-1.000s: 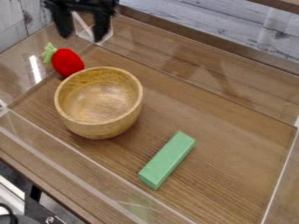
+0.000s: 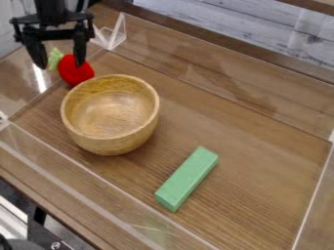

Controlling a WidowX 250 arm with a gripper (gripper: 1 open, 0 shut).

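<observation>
My black gripper (image 2: 53, 41) hangs at the top left with its fingers spread open, just above a red object (image 2: 77, 70) with a green part (image 2: 55, 59) on its left side. Nothing shows held between the fingers. A wooden bowl (image 2: 109, 114) sits just below and right of the red object. A green block (image 2: 187, 179) lies at the lower middle.
The wooden table (image 2: 248, 98) is clear on the right. A small pale, clear object (image 2: 111, 34) is at the top, right of the gripper. The table's left edge runs near the lower-left corner.
The gripper has moved left and downward to over the red object. The bowl and green block have stayed in place.
</observation>
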